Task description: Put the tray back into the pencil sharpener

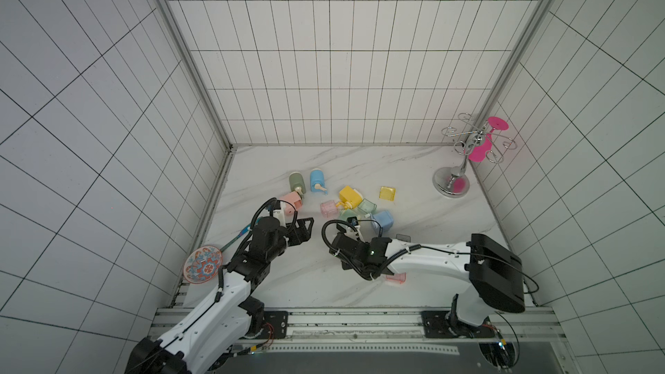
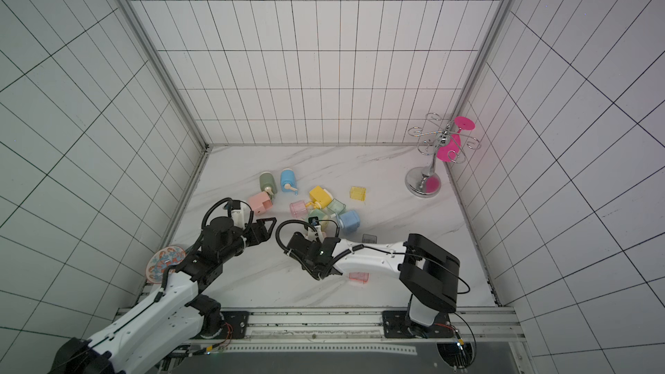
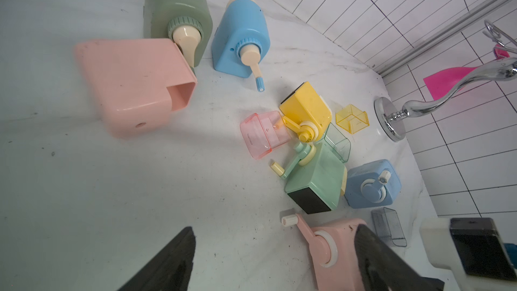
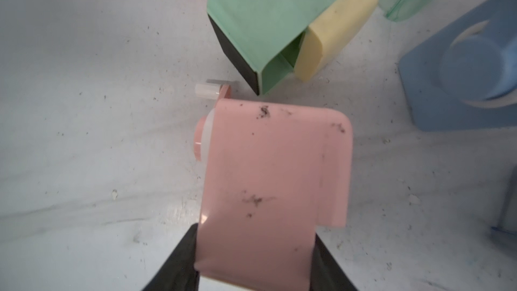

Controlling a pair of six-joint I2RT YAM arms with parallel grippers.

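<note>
My right gripper is shut on a pink pencil sharpener (image 4: 274,167), whose crank points left in the right wrist view. A clear pink tray (image 2: 358,277) lies near the table's front, partly behind the right arm in the top left view. Another clear pink tray (image 3: 264,134) sits beside the yellow sharpener (image 3: 307,110). My left gripper is open and empty, left of the held sharpener. A green sharpener (image 3: 315,177) and a blue one (image 3: 372,183) stand just beyond. Other loose trays are green (image 3: 337,142), yellow (image 3: 352,118) and grey (image 3: 388,226).
Another pink sharpener, another green one (image 3: 177,10) and another blue one (image 3: 240,37) lie at back left. A chrome stand (image 1: 451,181) is at back right, and a patterned round fan (image 1: 203,264) at front left. Clear tabletop (image 1: 304,277) shows between the arms.
</note>
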